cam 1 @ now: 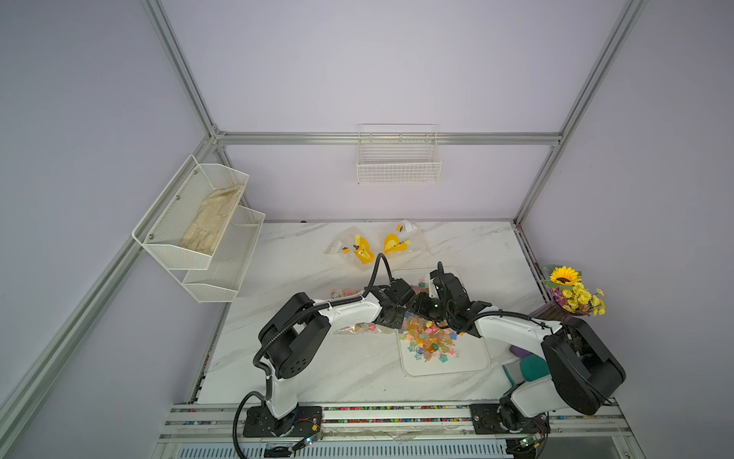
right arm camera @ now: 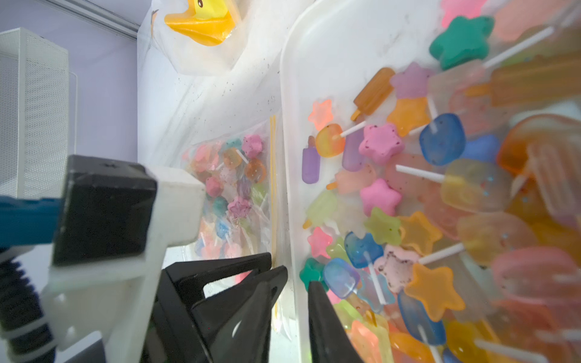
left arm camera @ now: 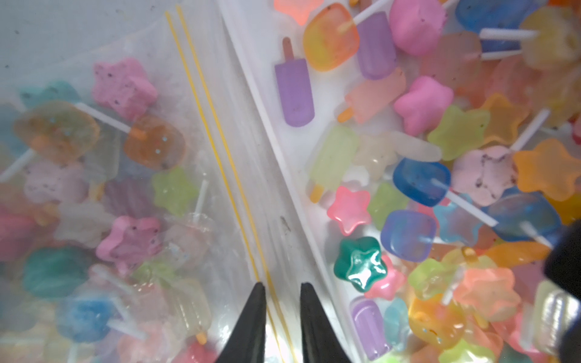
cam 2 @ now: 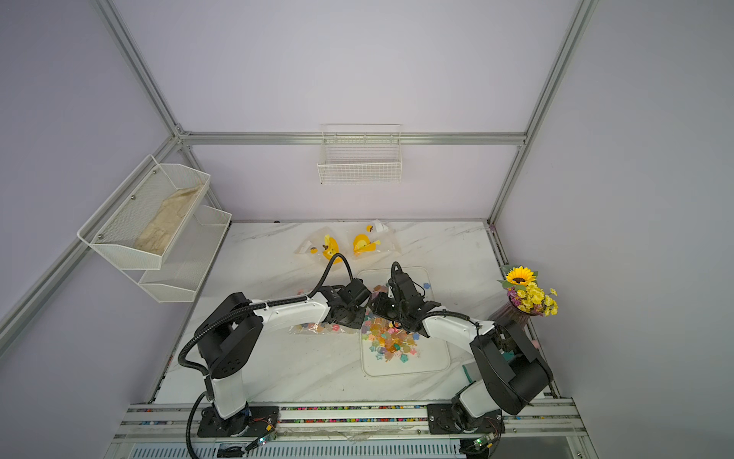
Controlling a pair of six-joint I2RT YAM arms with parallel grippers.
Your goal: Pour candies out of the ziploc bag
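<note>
A clear ziploc bag (left arm camera: 103,199) of colourful candies lies on the table left of a white tray (right arm camera: 314,42) holding many loose candies. In the left wrist view my left gripper is over the bag's yellow-striped zip edge beside the tray's rim, its fingertips a little apart; whether they touch the film is unclear. My right gripper hangs open over the tray's left part, close beside the left gripper, which also shows in the right wrist view.
Two bags with yellow duck prints (cam 1: 393,243) lie at the back. A flower vase (cam 1: 573,294) stands at the right, wire baskets (cam 1: 202,222) hang on the left and back walls, and the front-left table is mostly clear.
</note>
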